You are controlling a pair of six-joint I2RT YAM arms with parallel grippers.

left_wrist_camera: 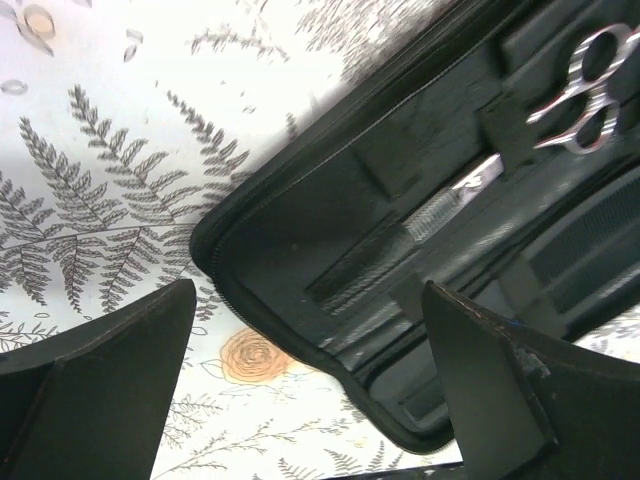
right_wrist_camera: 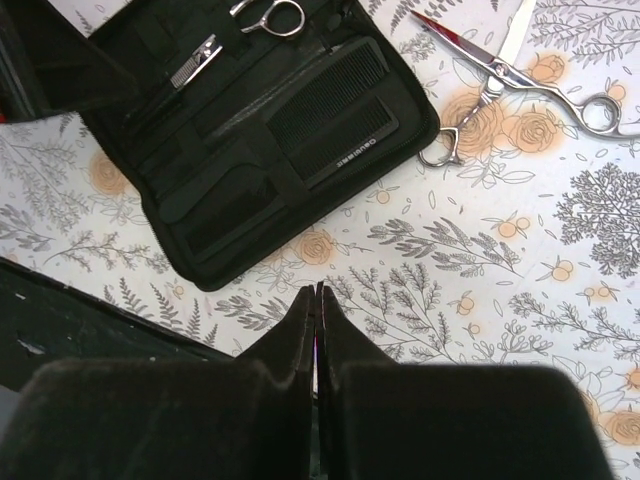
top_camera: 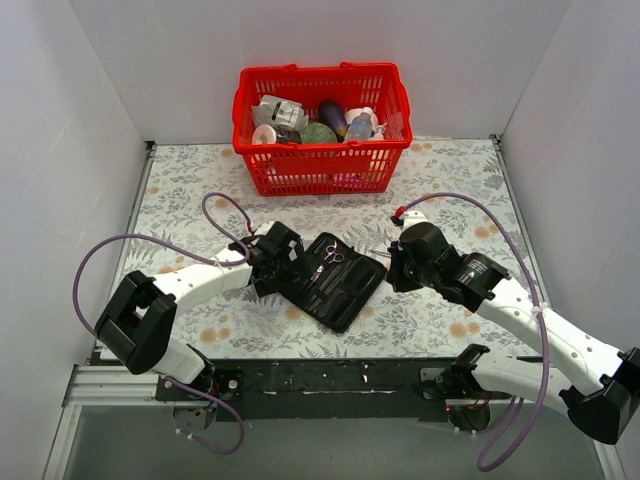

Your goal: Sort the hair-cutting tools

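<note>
A black zippered tool case [top_camera: 345, 300] lies open at the table's middle, holding small scissors [left_wrist_camera: 590, 130], a narrow metal tool [left_wrist_camera: 440, 210] and combs [right_wrist_camera: 330, 140]. My left gripper is open over the case's left end, its fingers either side of a corner. One larger pair of scissors [right_wrist_camera: 495, 85] lies open beside the case in the right wrist view, mostly hidden by the right arm from above. My right gripper is shut over the table right of the case; I cannot tell what, if anything, is between its fingers.
A red basket [top_camera: 320, 175] full of assorted items stands at the back. The patterned table [top_camera: 180, 180] is clear at the back left and back right. Walls flank both sides, and the table's front edge is just below the case.
</note>
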